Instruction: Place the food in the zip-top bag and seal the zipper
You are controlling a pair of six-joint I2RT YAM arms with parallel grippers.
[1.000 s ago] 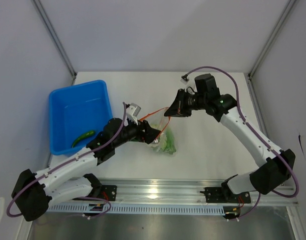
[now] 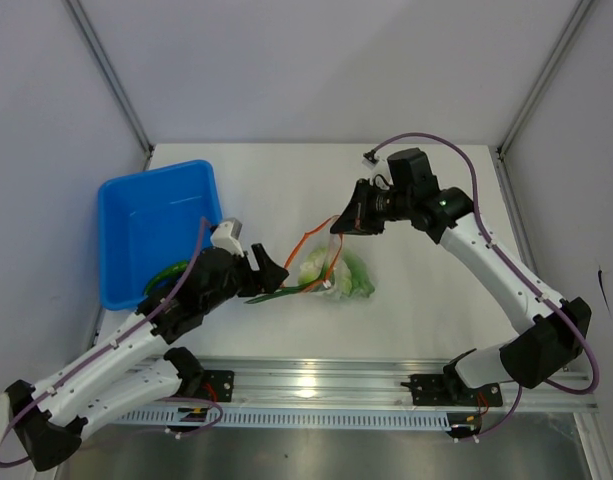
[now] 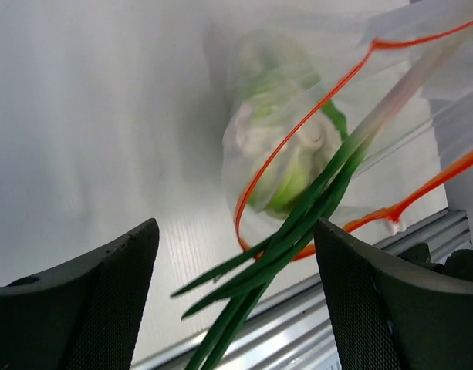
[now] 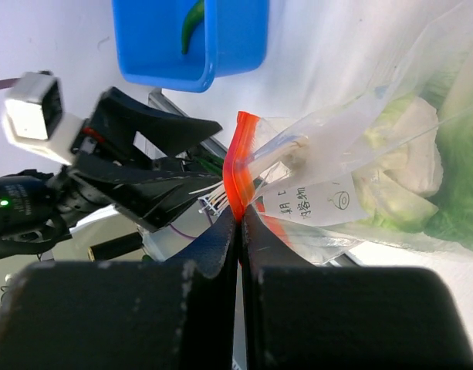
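The clear zip bag [image 2: 348,240] has an orange zipper rim and stands with its mouth facing left. Inside, pale and green vegetables [image 4: 410,177] show through the plastic. Long green scallion leaves stick out through the bag's mouth toward my left gripper; pale root ends [image 4: 217,199] show near the rim in the right wrist view. My left gripper is open, its fingers on either side of the leaf ends without pinching them. My right gripper is shut at the orange rim, which lies right at its fingertips.
A blue bin [image 2: 156,225] stands at the back left with a green pepper [image 2: 169,275] in it, partly behind the left arm. The table's right side is clear. A metal rail [image 2: 316,370] runs along the front edge.
My left gripper has opened and drawn back to the left from the bag. The scallion leaves now show out of the mouth, and the bag has shifted. The right arm has stayed still.
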